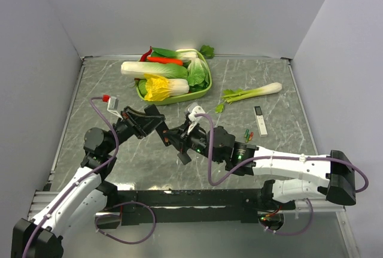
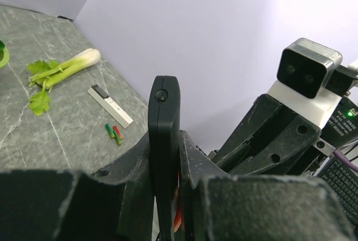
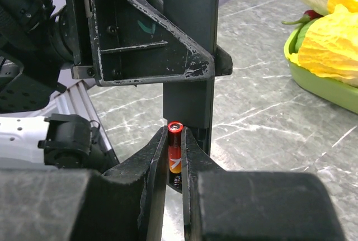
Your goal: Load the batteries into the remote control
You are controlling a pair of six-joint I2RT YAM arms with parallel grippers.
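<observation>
The black remote stands upright with its battery compartment exposed, held by my left gripper [image 1: 152,120]; in the left wrist view the remote [image 2: 164,118] stands between that gripper's fingers. My right gripper is shut on a red battery [image 3: 174,143], holding it upright against the lower part of the remote, at or in the compartment; I cannot tell whether it is seated. More batteries, green and red [image 2: 114,133], lie on the table beside a white remote [image 1: 260,120]. A small dark piece [image 1: 184,157] lies below the grippers in the top view.
A green basket of vegetables [image 1: 197,90] stands at the back middle. A bunch of celery lies at the back right. The grey table [image 1: 102,84] is clear at the left and front; walls enclose the back and sides.
</observation>
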